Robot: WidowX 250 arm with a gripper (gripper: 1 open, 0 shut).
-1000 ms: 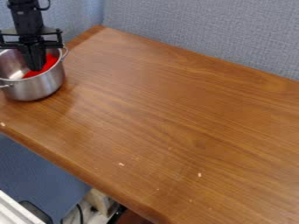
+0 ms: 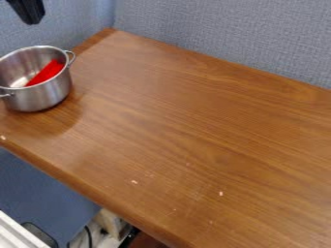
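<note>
A steel pot (image 2: 37,91) with side handles stands on the wooden table at the far left, with a red object (image 2: 46,73) lying inside it. Above the pot, at the top left corner, a dark part of my gripper (image 2: 29,15) shows, mostly cut off by the frame's edge; whether it is open or shut cannot be seen.
The wooden table (image 2: 200,126) is bare apart from the pot, with free room across the middle and right. A grey fabric wall (image 2: 233,34) runs behind it. The table's front edge slopes down from the left, with white and dark items beyond it at bottom left.
My gripper has risen up out of the pot and mostly out of view, leaving the red object visible in the pot.
</note>
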